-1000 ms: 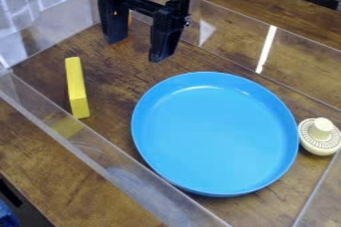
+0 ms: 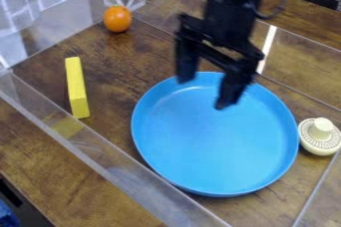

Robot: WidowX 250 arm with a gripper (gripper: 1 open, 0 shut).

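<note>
My black gripper hangs over the back part of a large blue plate; it is motion-blurred, with its fingers apart and nothing seen held between them. A yellow block lies at the left on the wooden table. An orange round object sits at the back left. A cream mushroom-shaped object is beside the plate's right edge.
Clear transparent walls run along the left and front of the work area. Bare wood shows between the yellow block and the plate, and at the back right.
My gripper has moved right and toward the front, from over the bare wood to over the blue plate, uncovering the orange object. The other objects have not moved.
</note>
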